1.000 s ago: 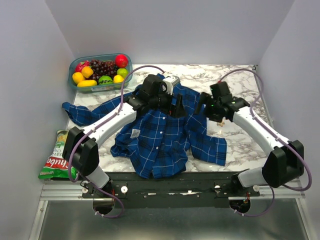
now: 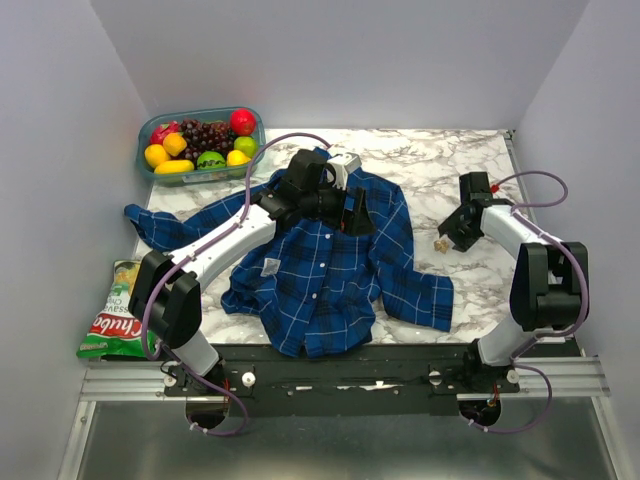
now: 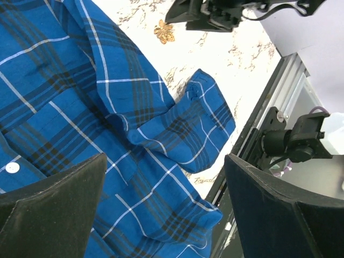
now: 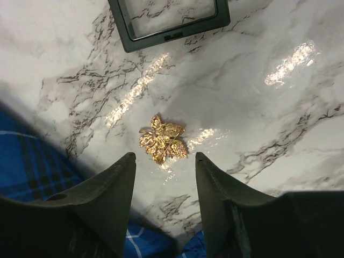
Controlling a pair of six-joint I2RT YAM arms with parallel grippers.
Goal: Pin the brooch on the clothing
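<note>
The blue plaid shirt (image 2: 330, 270) lies spread on the marble table, its sleeve reaching toward the right. A gold leaf- or flower-shaped brooch rests on bare marble to the right of the shirt; it also shows in the left wrist view as a small gold brooch (image 3: 164, 31). My right gripper points down at it, fingers apart, the brooch between and just beyond the tips; nothing is gripped. Over the shirt's upper right part hovers my left gripper (image 2: 357, 212), open and empty, with wide-set fingers (image 3: 70, 209) framing plaid cloth.
A fruit basket (image 2: 200, 177) stands at the back left, and a green-red snack bag (image 2: 115, 320) lies at the left edge. Near the brooch is a dark rectangular frame (image 4: 177, 35). Marble at the back right is clear.
My right gripper has swung right and down, from above the shirt's edge to the brooch, and its fingers have drawn closer together. The left arm has hardly moved; shirt and brooch look unmoved.
</note>
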